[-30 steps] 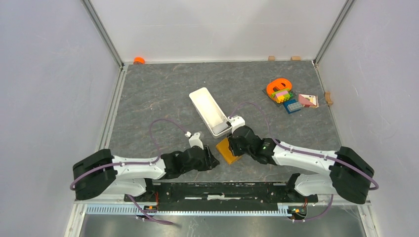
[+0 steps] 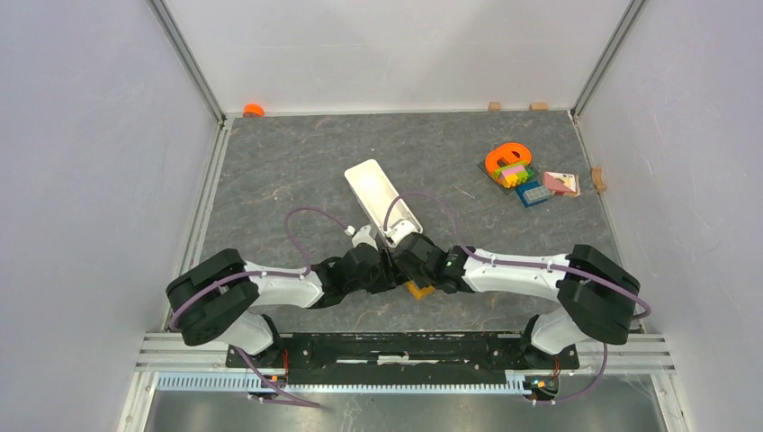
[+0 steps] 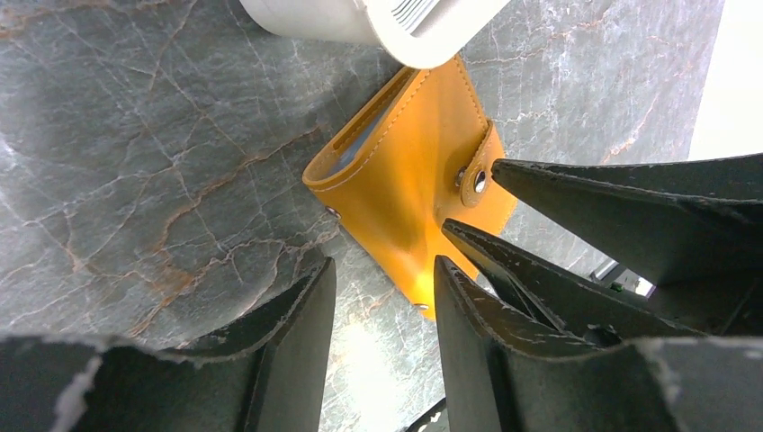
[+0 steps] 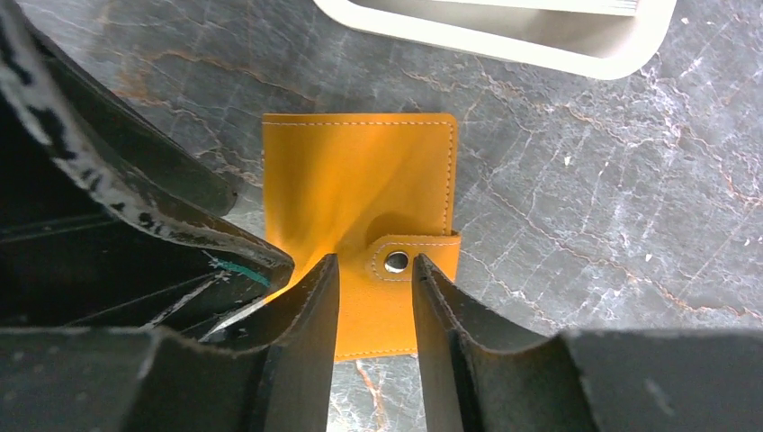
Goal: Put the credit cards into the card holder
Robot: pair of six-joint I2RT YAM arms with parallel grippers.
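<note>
A yellow leather card holder (image 2: pixel 419 291) with stitched edges and a snap strap (image 4: pixel 416 243) lies on the marble surface under both grippers. In the left wrist view its side opening shows something pale inside. My left gripper is part open over the holder, its fingers apart with nothing seen between them. My right gripper is open above the snap, fingers either side of it. The white tray (image 2: pixel 369 184) lies just beyond the holder, with pale thin items (image 4: pixel 576 5) inside; whether they are cards is unclear.
Toys (image 2: pixel 508 162) and small flat boxes (image 2: pixel 560 183) lie at the back right. An orange round object (image 2: pixel 253 110) sits at the back left edge. The left and back of the surface are mostly clear.
My left gripper has moved right and up in the top view, over the holder. My right gripper has shifted left, so the two grippers are now close together, covering much of the holder.
</note>
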